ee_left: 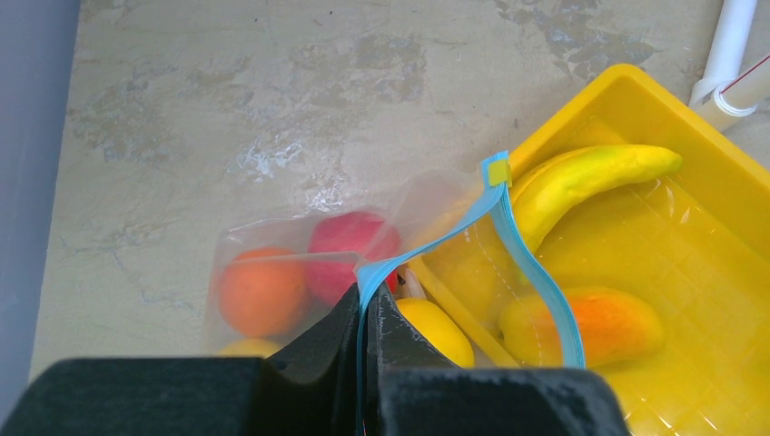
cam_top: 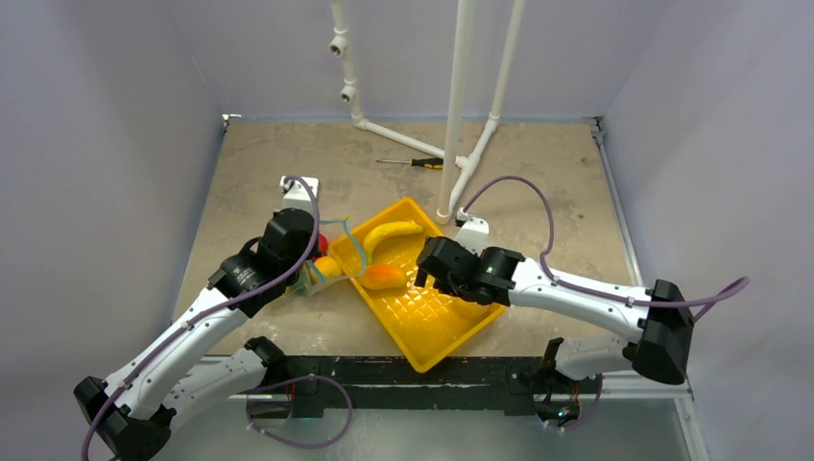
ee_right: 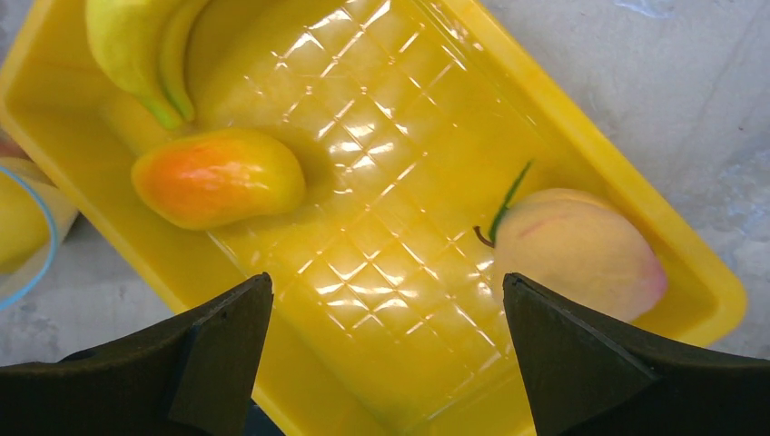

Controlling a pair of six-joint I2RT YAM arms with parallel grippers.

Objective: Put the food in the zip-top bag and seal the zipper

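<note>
The clear zip bag's blue rim (ee_left: 542, 284) gapes toward the tray in the left wrist view. My left gripper is shut on the near side of that rim. Through the film show an orange fruit (ee_left: 263, 292), a red fruit (ee_left: 350, 243) and a yellow fruit (ee_left: 436, 331), plus part of another yellow one. The yellow tray (cam_top: 422, 348) holds bananas (ee_left: 590, 182), a mango (ee_right: 218, 178) and a peach (ee_right: 577, 250). Over the tray, my right gripper is wide open and empty, with the peach near its right finger.
White pipes (cam_top: 461, 106) rise behind the tray, one foot close to its back corner. A screwdriver (cam_top: 422, 162) lies at the back. Bare table spreads to the right and at the back left.
</note>
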